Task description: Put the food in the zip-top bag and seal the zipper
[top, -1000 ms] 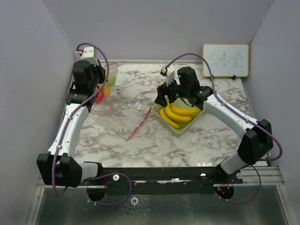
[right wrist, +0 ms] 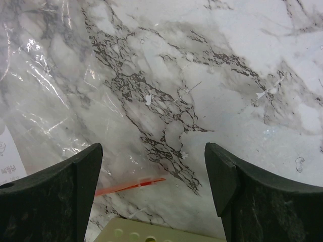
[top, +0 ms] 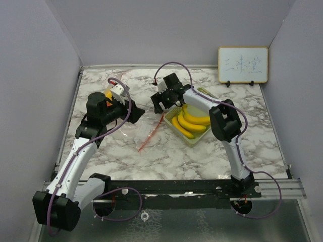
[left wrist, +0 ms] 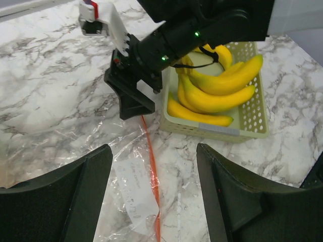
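Note:
A clear, empty-looking zip top bag [left wrist: 75,146] lies flat on the table, its red zipper strip [left wrist: 152,166] along the side facing the basket. A white label [left wrist: 135,191] shows on it. Several bananas [top: 194,117] lie in a pale green basket [top: 191,141] to the right of the bag. My left gripper hangs over the bag with its fingers apart and nothing between them. Open as well, my right gripper is just above the bag's far zipper corner, near the basket. The strip's red end [right wrist: 146,182] shows between its fingers, not gripped.
Behind my left arm, a mostly hidden orange-and-yellow item [top: 108,94] lies at the back left. A whiteboard [top: 243,64] stands at the back right. The front of the table is clear.
My left gripper has come from the back left, rightward and toward the front, over the bag. My right gripper has moved left from above the basket to the zipper's far end.

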